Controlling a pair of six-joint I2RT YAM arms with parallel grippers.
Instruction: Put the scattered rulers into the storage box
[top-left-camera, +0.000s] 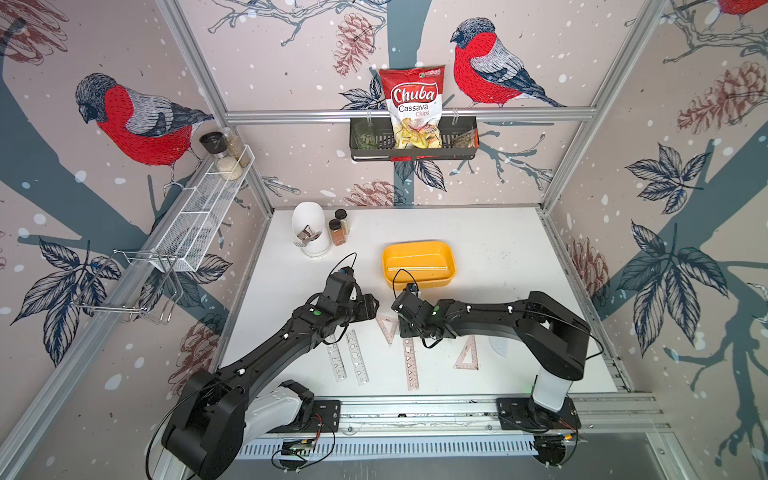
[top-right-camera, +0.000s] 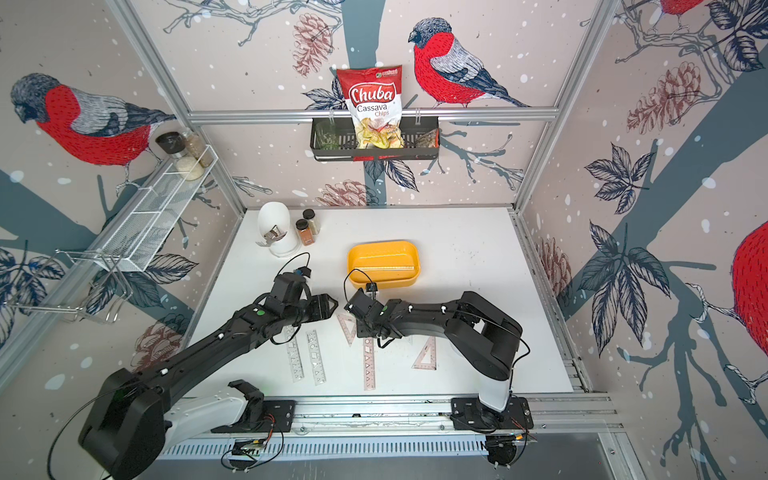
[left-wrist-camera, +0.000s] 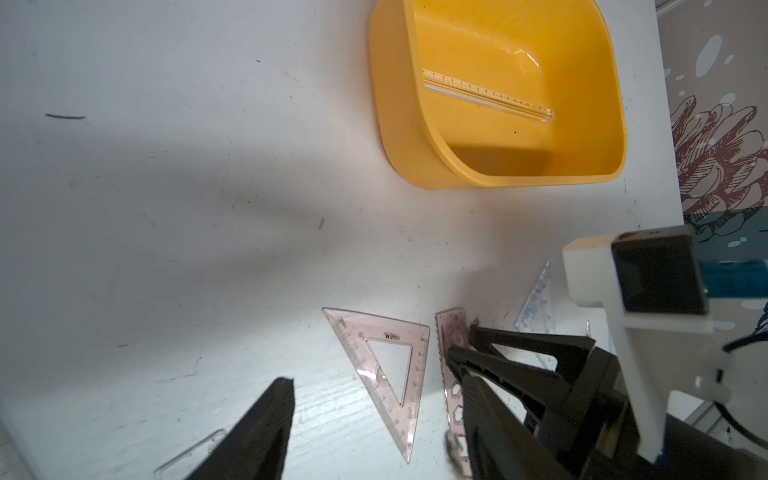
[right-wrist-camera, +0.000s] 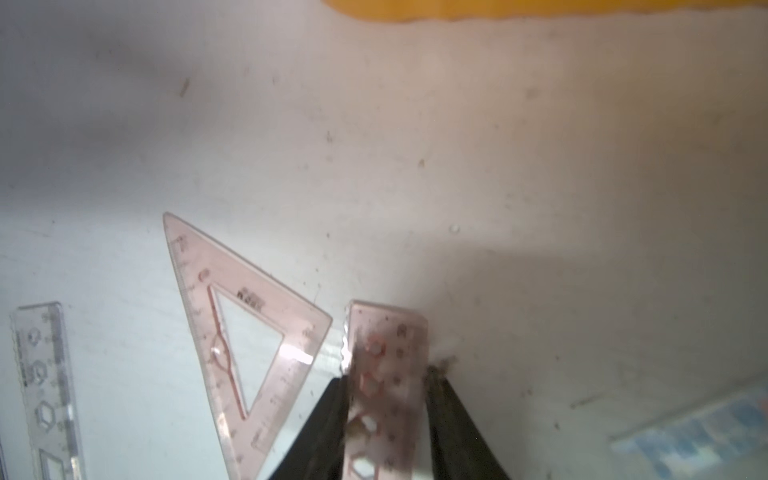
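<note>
A ruler (left-wrist-camera: 465, 97) lies inside the yellow storage box (left-wrist-camera: 398, 120). On the table lie a pink ruler (top-left-camera: 411, 369), a pink triangle (right-wrist-camera: 268, 300) beside it, a second pink triangle (top-left-camera: 467, 353), and two clear rulers: the left clear ruler (top-left-camera: 336, 362) and the right clear ruler (top-left-camera: 357, 358). Part open, my right gripper is low over the pink ruler's far end, its fingers on either side, with a gap showing at least on the right. My left gripper hangs above the table, fingers wide apart and empty.
A pale bluish piece (right-wrist-camera: 704, 440) lies to the right of the pink ruler. At the back left stand a white utensil holder (top-left-camera: 309, 228) and two spice jars (top-left-camera: 337, 232). The table right of the box is clear. Both grippers are close together.
</note>
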